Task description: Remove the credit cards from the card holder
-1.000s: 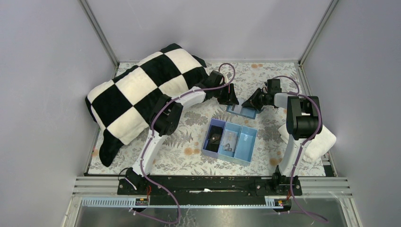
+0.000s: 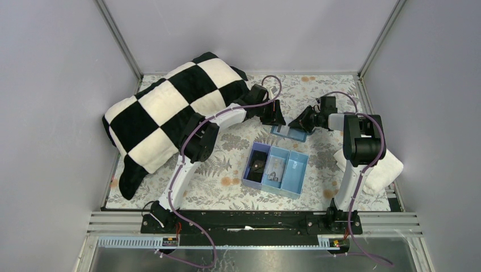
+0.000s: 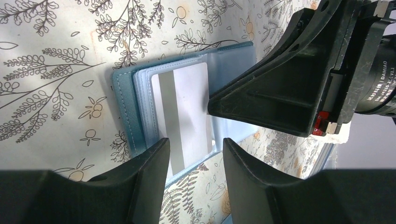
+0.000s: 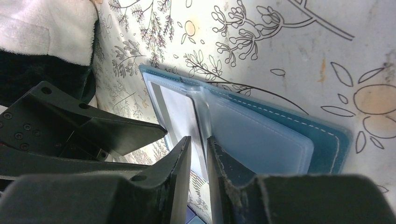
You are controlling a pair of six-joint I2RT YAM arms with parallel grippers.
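The blue card holder (image 2: 298, 135) lies opened flat on the table under both grippers. In the left wrist view a white card with a grey stripe (image 3: 190, 114) sits in the holder's pocket, its long edge bordering the clear middle fold. My left gripper is open above that card, fingers spread to either side, nothing held. The right gripper has its fingertips parted by a narrow gap at the card's inner edge. That edge of the white card (image 4: 180, 113) shows between the fingers, but I see no firm grip on it.
A divided bin (image 2: 302, 170) stands in front of the holder, with a black item (image 2: 257, 166) in its left compartment and something clear in the middle one. A checkered cushion (image 2: 170, 113) fills the left side. White cloth (image 2: 383, 173) lies right.
Both arms stay nearly still over the holder. The right gripper has shifted very slightly; the holder and card look unmoved.
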